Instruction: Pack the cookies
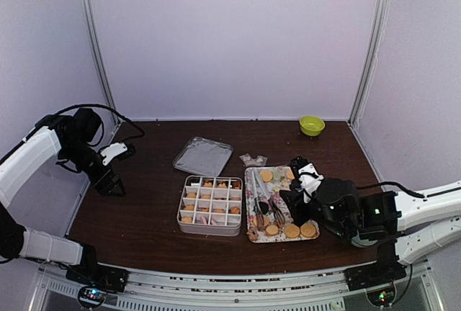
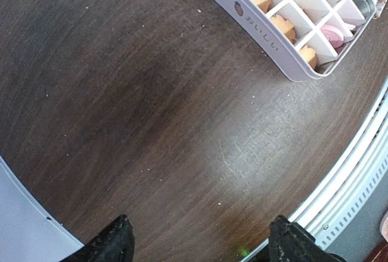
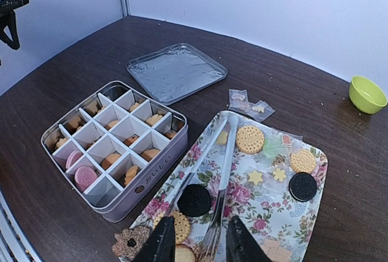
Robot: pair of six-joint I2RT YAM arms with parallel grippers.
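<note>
A cookie tin [image 3: 109, 150] with white dividers holds biscuits and pink pieces in its compartments. Right of it lies a floral tray [image 3: 242, 213] bearing round biscuits [image 3: 250, 139], black cookies [image 3: 194, 200], small star-shaped cookies [image 3: 254, 178] and a brown flower-shaped cookie [image 3: 131, 242]. Silver tongs [image 3: 225, 162] rest across the tray, arms spread toward its near side. Above the tray, my right gripper is open; the tongs pass beneath its fingers, not visibly gripped. My left gripper stands open over bare table at the left, empty.
A silver lid [image 3: 176, 71] lies flat behind the tin. Small clear packets [image 3: 248, 105] are behind the tray, and a green bowl [image 3: 367, 94] stands at the back right. The table's left side is free.
</note>
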